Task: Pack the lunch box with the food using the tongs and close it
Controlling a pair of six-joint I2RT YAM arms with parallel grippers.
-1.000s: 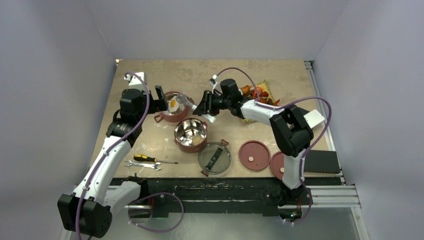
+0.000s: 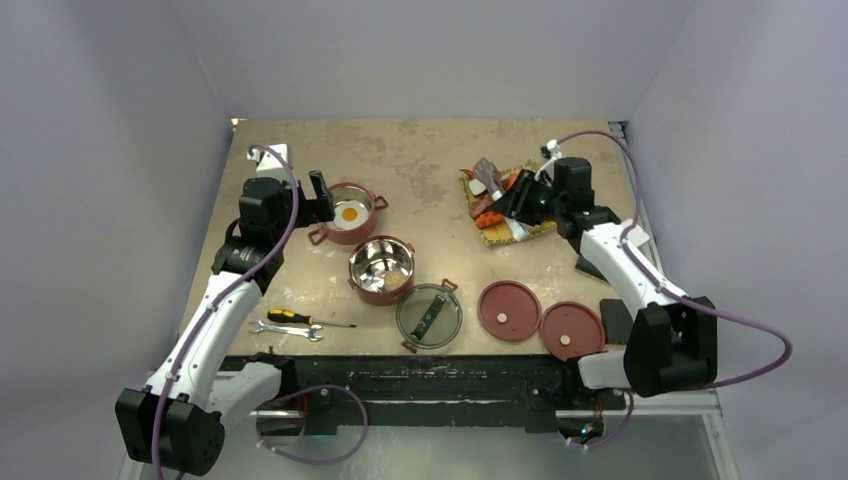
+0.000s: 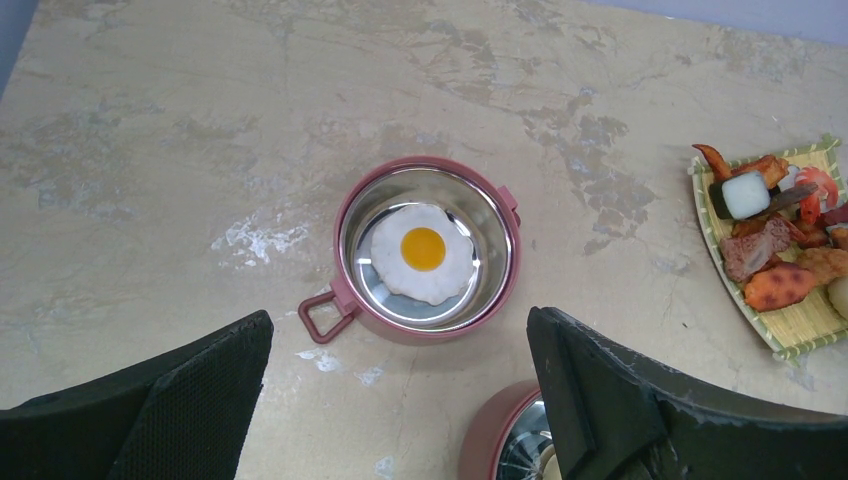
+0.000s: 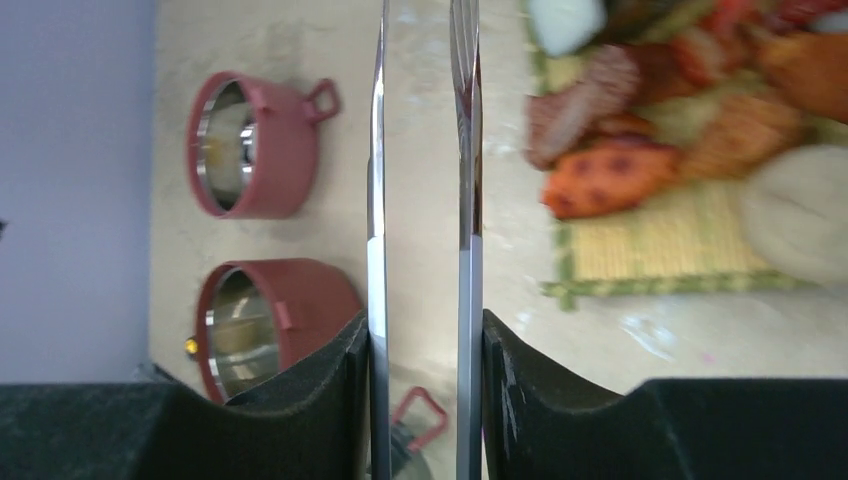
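Note:
A pink pot (image 2: 365,224) (image 3: 508,240) holds a fried egg (image 2: 350,214) (image 3: 424,255). A second, steel-lined pot (image 2: 382,295) stands in front of it. A woven tray (image 3: 810,340) carries assorted food pieces. My left gripper (image 2: 322,198) is open over the left side, nothing between its fingers. My right gripper (image 2: 515,200) is open above the food tray, with long silver tongs (image 4: 470,270) running along its fingers, their two arms apart.
A lid (image 2: 450,320) and two red discs (image 2: 515,305) (image 2: 585,325) lie along the front. A screwdriver (image 2: 290,316) and a wrench (image 2: 280,329) lie front left. The back centre is clear.
My right arm has swung rightward with the tongs, from beside the egg pot to over the food tray. The left arm has stayed still.

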